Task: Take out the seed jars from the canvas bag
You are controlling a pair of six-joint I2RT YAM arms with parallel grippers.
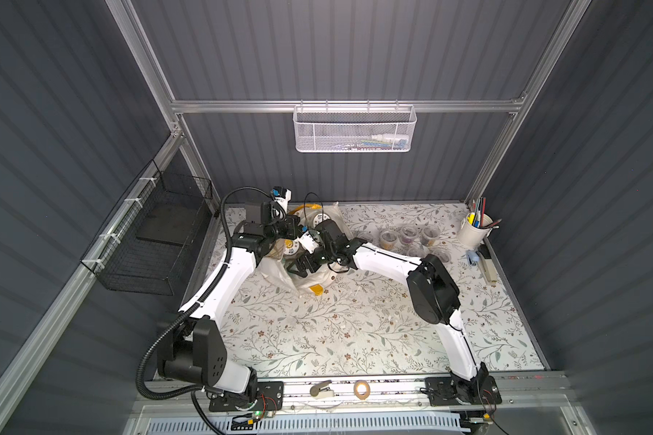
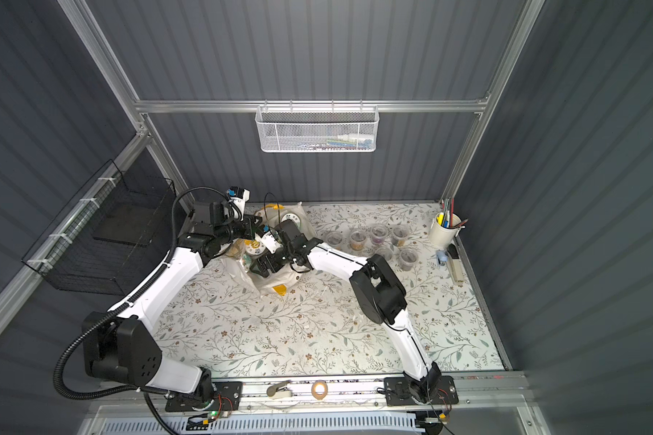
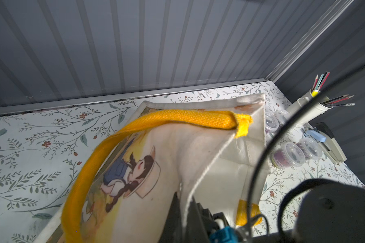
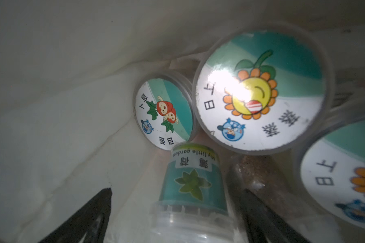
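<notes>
The canvas bag (image 3: 142, 178) with a yellow strap lies on the back left of the table. My left gripper is shut on the bag's fabric edge, which runs up between its fingers. Inside the bag, my right gripper stands open around a teal mint seed jar (image 4: 192, 182) lying on its side. Beside it are a sunflower-labelled jar (image 4: 259, 89), a smaller radish-labelled jar (image 4: 162, 111), another sunflower jar (image 4: 348, 170) and a brown-filled jar (image 4: 255, 178).
Several clear jars (image 1: 407, 233) stand right of the bag. A pen cup (image 1: 471, 232) and some tools (image 1: 486, 264) are at the right edge. The front of the table is clear. A wire basket (image 1: 152, 232) hangs on the left.
</notes>
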